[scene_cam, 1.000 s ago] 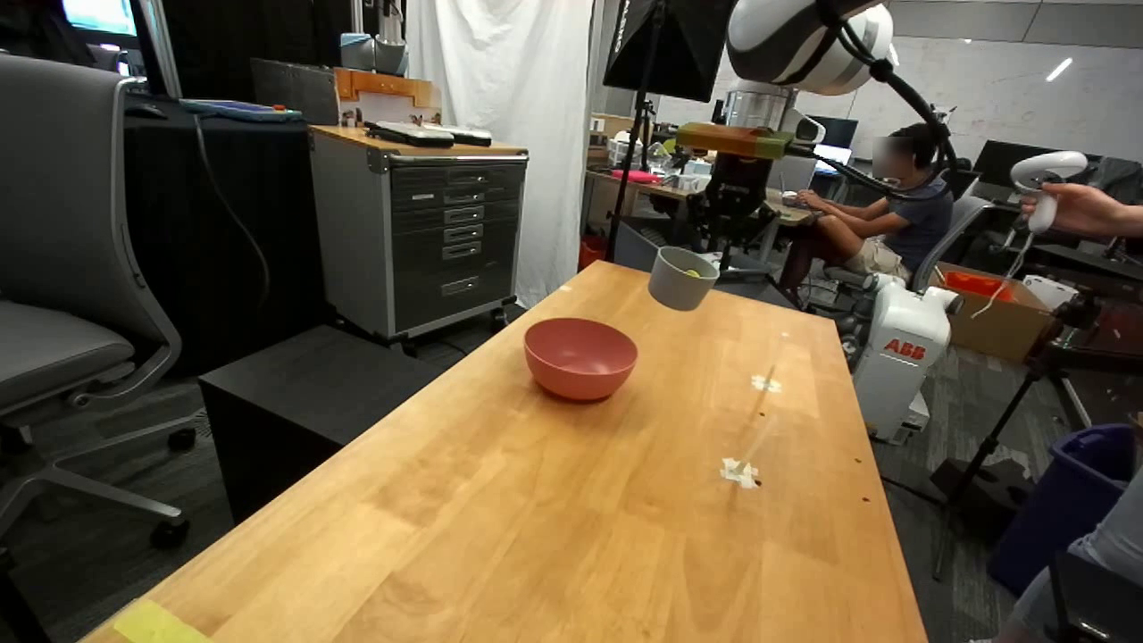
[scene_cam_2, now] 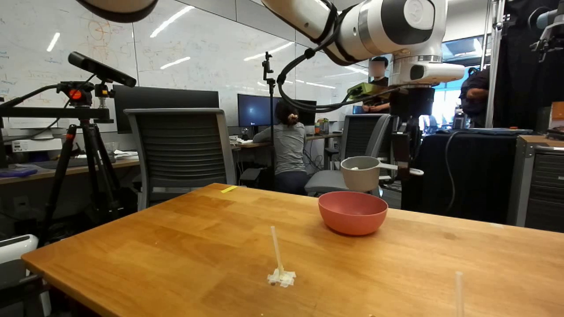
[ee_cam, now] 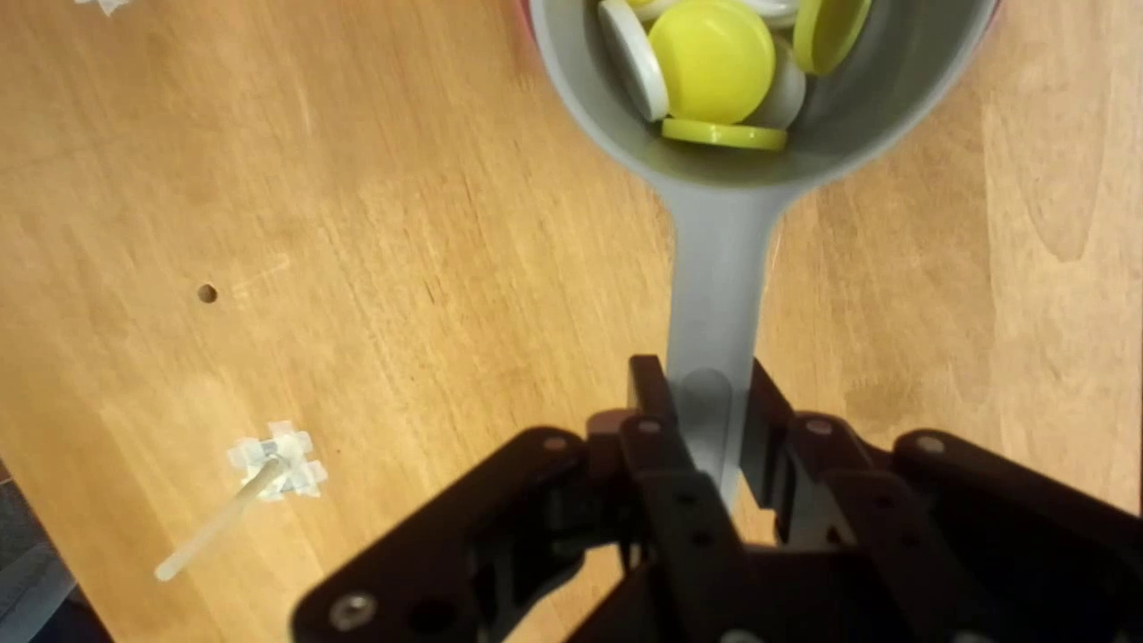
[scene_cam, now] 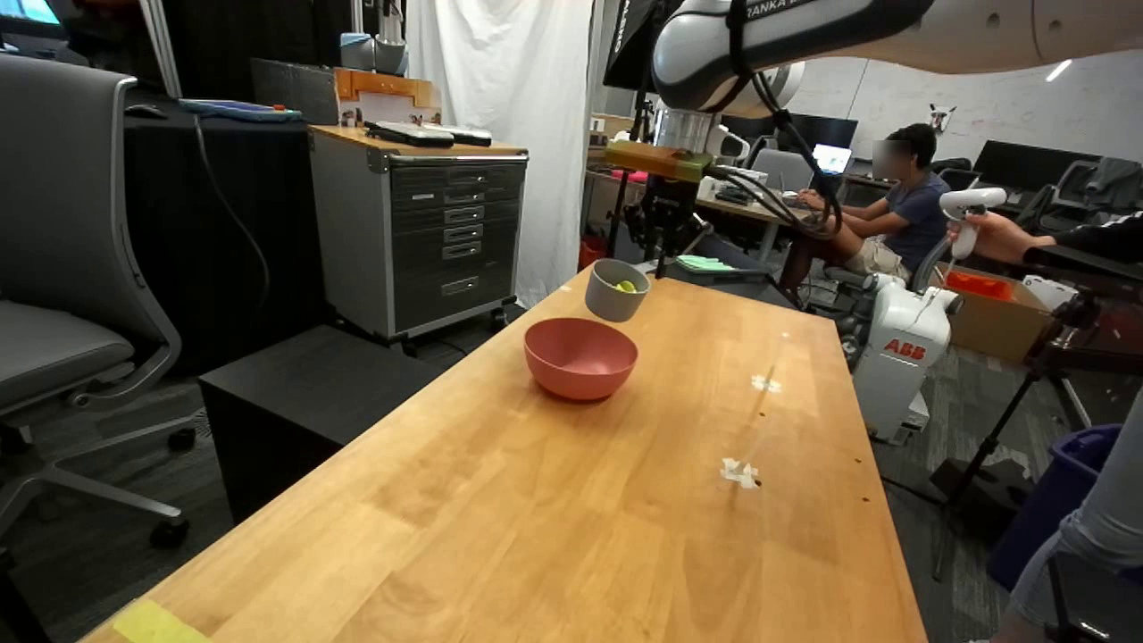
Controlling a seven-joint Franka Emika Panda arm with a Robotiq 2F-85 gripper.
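Observation:
A grey cup with a long handle (scene_cam_2: pixel 361 174) is held up in the air, my gripper shut on its handle (ee_cam: pixel 720 284). Inside the grey cup (ee_cam: pixel 568 64) lie several yellow discs (ee_cam: pixel 713 62) and white discs (ee_cam: pixel 634 59). A red bowl (scene_cam: pixel 579 360) rests on the wooden table. In exterior view 2 the cup hangs above the bowl (scene_cam_2: pixel 352 214), close to its rim. In the wrist view the cup hides nearly all of the bowl.
Thin upright sticks, one (scene_cam_2: pixel 276 248) fixed with white tape, stand on the table (scene_cam: pixel 514 514). The tabletop is otherwise clear. A drawer cabinet (scene_cam: pixel 450 236) stands beyond the table edge.
My arm has carried the cup left in exterior view 1, from beyond the bowl's right side to close behind and above it. The bowl has not moved.

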